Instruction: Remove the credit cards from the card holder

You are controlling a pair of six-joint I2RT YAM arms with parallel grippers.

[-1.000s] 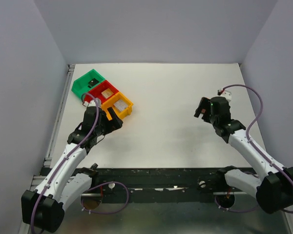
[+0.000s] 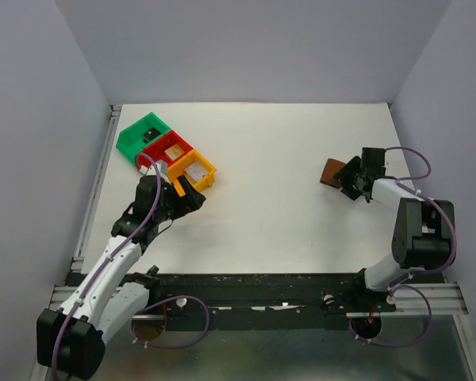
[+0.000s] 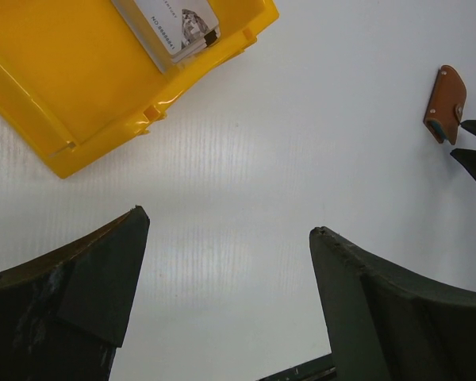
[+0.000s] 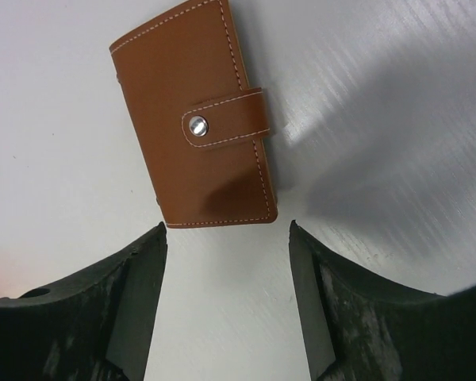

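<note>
A brown leather card holder [image 4: 174,103] lies on the table at the right, its snap strap fastened. The same card holder [image 2: 329,171] is partly covered by a finger in the top view. My right gripper is partly open at the holder's near edge, with nothing gripped between its fingers. Over at the left, my left gripper [image 2: 192,193] hangs open and empty beside the yellow bin. No cards show outside the holder on the table; its inside is hidden.
Green [image 2: 131,143], red [image 2: 189,148] and yellow [image 3: 71,95] bins stand in a row at the back left. A printed card [image 3: 173,24] lies in the yellow one. The table's middle [image 2: 254,182] is clear.
My right arm has come down and shifted right, uncovering the card holder. The left arm has barely moved.
</note>
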